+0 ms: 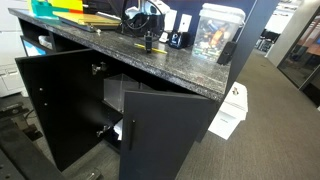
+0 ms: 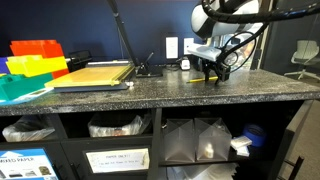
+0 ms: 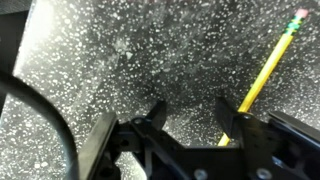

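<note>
A yellow pencil [image 3: 265, 76] with a pink eraser lies on the dark speckled countertop [image 3: 110, 60], slanting along the right side of the wrist view. My gripper is low over the counter with its fingers apart and bare counter showing between them. The right finger [image 3: 228, 112] overlaps part of the pencil, whose lower end shows just inside that finger. From the side, the gripper [image 1: 149, 42] stands in front of the pencil [image 1: 158, 50]. The second exterior view has the gripper [image 2: 210, 74] beside the pencil [image 2: 200, 79]; contact cannot be made out.
A clear bin [image 1: 216, 30] of items stands near the counter's right end. Colored blocks [image 2: 38, 60] and a stacked yellow board [image 2: 92, 75] occupy the left. Below, the cabinet door [image 1: 160, 135] hangs open. A black cable [image 3: 45, 105] crosses the wrist view's left.
</note>
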